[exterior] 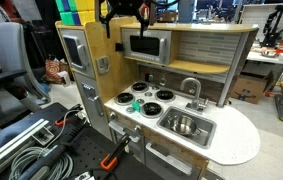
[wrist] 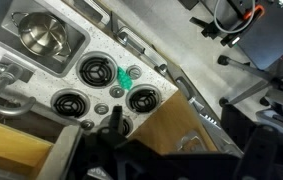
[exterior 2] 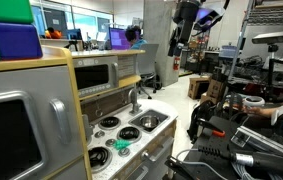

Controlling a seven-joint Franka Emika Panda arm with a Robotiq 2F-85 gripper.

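Observation:
My gripper (exterior: pixel 124 20) hangs high at the top of exterior view 1, above the toy kitchen. In the wrist view the gripper is open, its dark fingers wide apart with nothing between them. A small green object (wrist: pixel 126 76) lies on the stovetop among the burners; it also shows as a green object (exterior 2: pixel 122 144) in exterior view 2. Inside the sink (exterior: pixel 209 128) sits a metal pot (wrist: pixel 43 34). The gripper is well clear of all of these.
A microwave (exterior: pixel 149 45) stands under the wooden shelf (exterior: pixel 196 65) behind the stove. The faucet (wrist: pixel 3 88) rises beside the sink. Cabinets with handles line the left side, with green and blue blocks (exterior 2: pixel 19 37) on top. Cables (exterior: pixel 36 150) lie in front. White counter (exterior: pixel 236 135) right of the sink is bare.

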